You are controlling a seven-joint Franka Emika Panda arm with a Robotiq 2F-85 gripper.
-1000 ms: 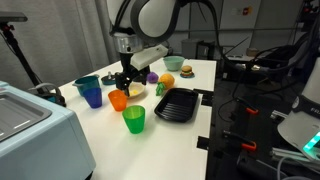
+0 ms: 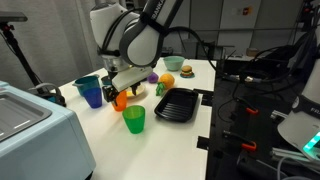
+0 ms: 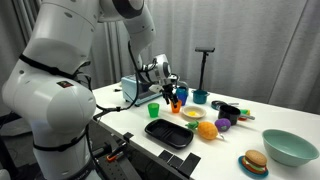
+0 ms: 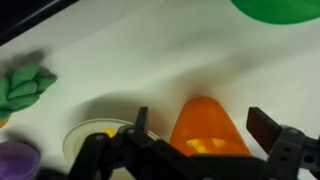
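An orange cup stands on the white table, with a green cup nearer the camera and a blue cup behind to the left. My gripper is open, and its spread fingers appear on either side of the orange cup in the wrist view. The same cup shows just below the gripper in exterior view 2. Whether the fingertips reach down past its rim is hard to tell. Nothing is gripped.
A plate with a yellow item lies close beside the orange cup. A black tray sits to the right. Farther off are a green toy, a purple item and an orange one. The table's front is clear.
From above the plate area, my gripper has moved left and down to the orange cup. The cups and tray look unmoved.
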